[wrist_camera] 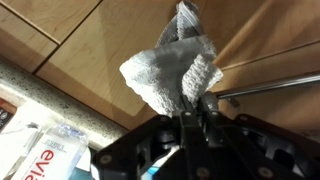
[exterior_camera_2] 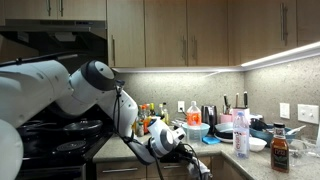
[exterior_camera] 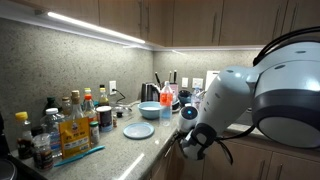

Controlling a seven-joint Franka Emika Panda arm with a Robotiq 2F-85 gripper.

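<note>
A crumpled grey-white cloth (wrist_camera: 160, 78) fills the middle of the wrist view, hanging over the wooden cabinet fronts. My gripper is shut on it, with the dark fingers meeting at its lower end. Beside the cloth runs a metal bar handle (wrist_camera: 270, 86); whether cloth and handle touch, I cannot tell. In the second exterior view the cloth (exterior_camera_2: 202, 169) shows as a pale patch below the counter's edge. The first exterior view has the gripper low by the counter edge, mostly hidden by the arm.
On the counter stand several bottles (exterior_camera: 74, 130), a light blue plate (exterior_camera: 139, 130), a blue bowl (exterior_camera: 150, 109) and a tall clear bottle with a red cap (exterior_camera: 167, 105). An Evian bottle (wrist_camera: 52, 155) lies near the wrist camera. The counter edge (wrist_camera: 50, 98) is close.
</note>
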